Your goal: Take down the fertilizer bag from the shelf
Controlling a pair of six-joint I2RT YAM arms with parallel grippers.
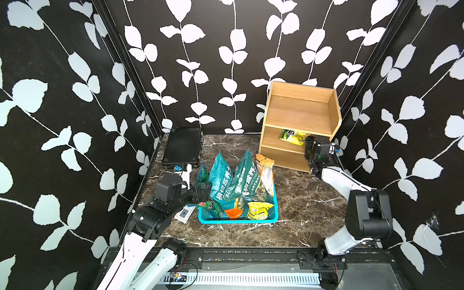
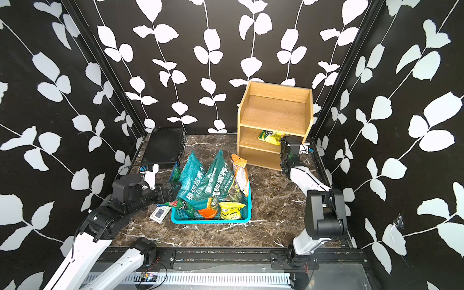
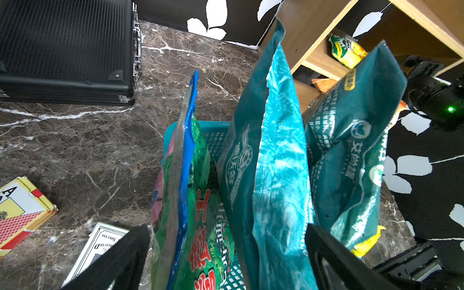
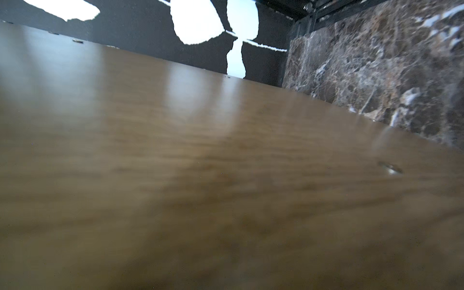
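A small yellow-and-green bag point(image 1: 293, 136) lies on the middle level of the wooden shelf point(image 1: 299, 116). My right gripper point(image 1: 311, 147) is at the right end of that level, beside the bag; its fingers are hidden, and its wrist view shows mostly a blurred, close wooden panel point(image 4: 217, 193), with patterned wall and marble along the top. My left gripper stands open over the left side of a teal basket point(image 1: 236, 221), its fingers either side of upright green and teal bags point(image 3: 263, 203) in that basket.
A black case point(image 1: 181, 145) lies at the back left, with card boxes point(image 3: 21, 212) left of the basket. Bare marble counter point(image 1: 309, 212) is right of the basket, in front of the shelf.
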